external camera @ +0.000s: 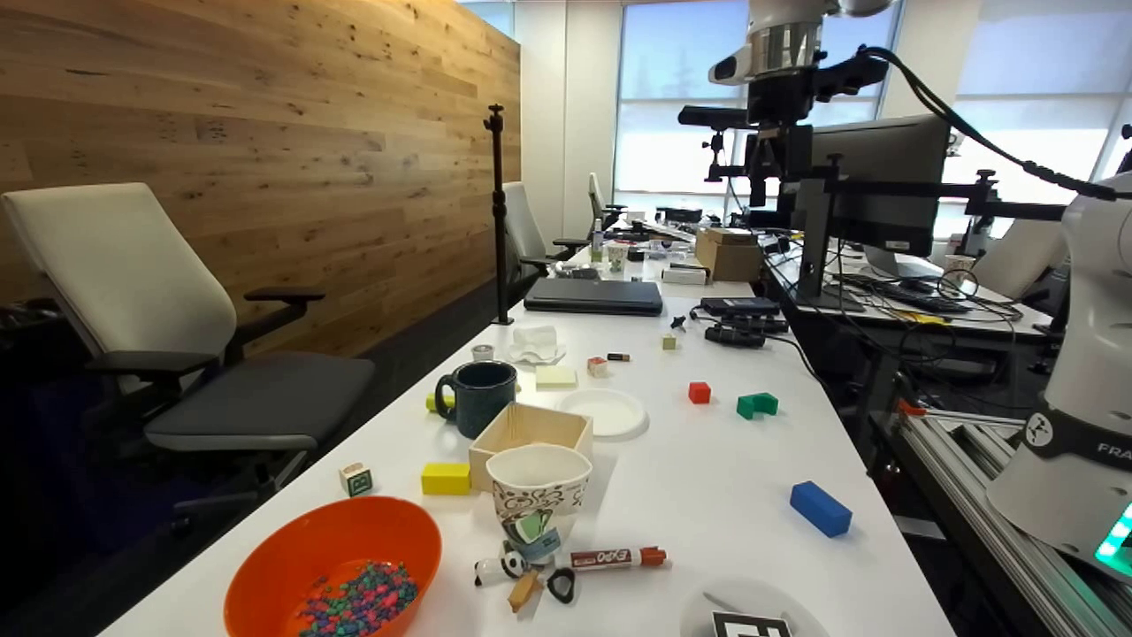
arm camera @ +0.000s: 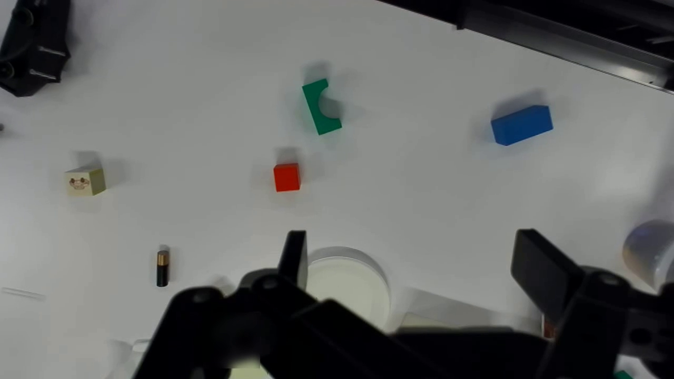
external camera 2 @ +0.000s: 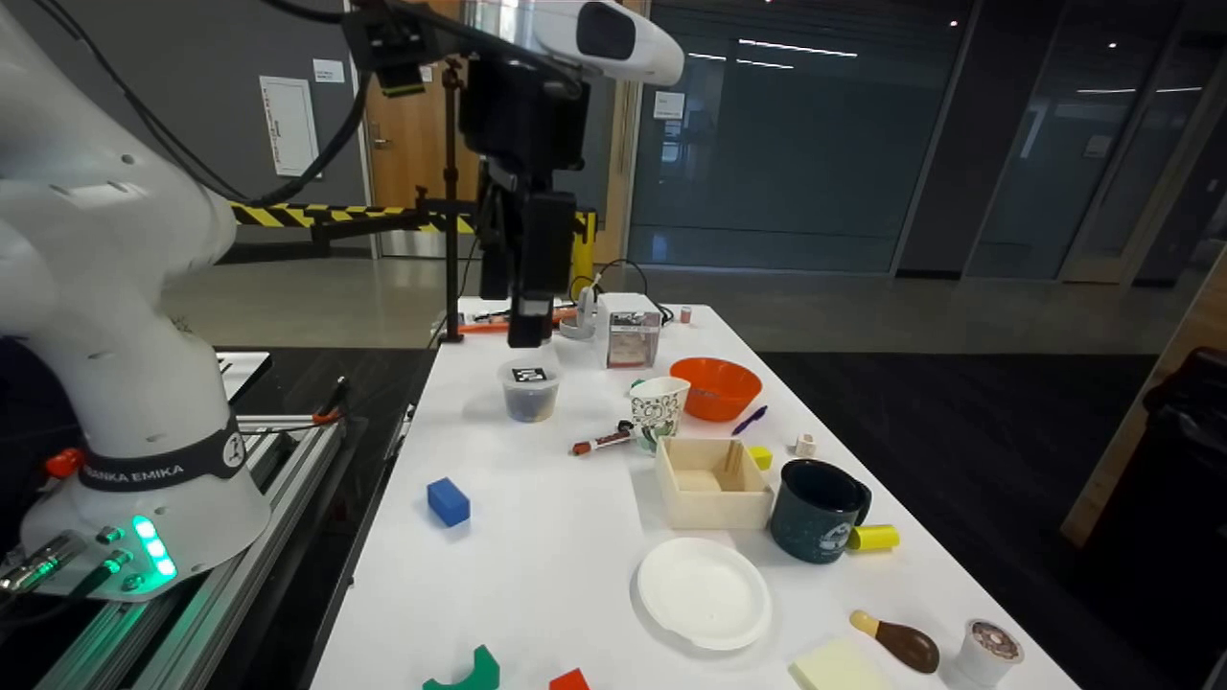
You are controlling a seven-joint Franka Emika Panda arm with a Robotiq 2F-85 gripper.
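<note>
High over the white table hangs my gripper, its two fingers wide apart and nothing between them in the wrist view. Beneath it lie a red cube [arm camera: 287,177], a green arched block [arm camera: 320,108] and a blue block [arm camera: 522,125], all well apart from the fingers. A white plate [external camera 2: 704,594] rests beside an open wooden box [external camera 2: 715,514], and a dark mug [external camera 2: 814,512] stands against the box's other side. Part of the plate is hidden by a finger in the wrist view.
A patterned paper cup [external camera: 539,478], a red marker [external camera: 617,557] and an orange bowl [external camera: 318,531] with small colourful pieces crowd the near end in the first exterior view. A lidded tub [external camera 2: 530,393] stands apart. Bare table surrounds the blue block.
</note>
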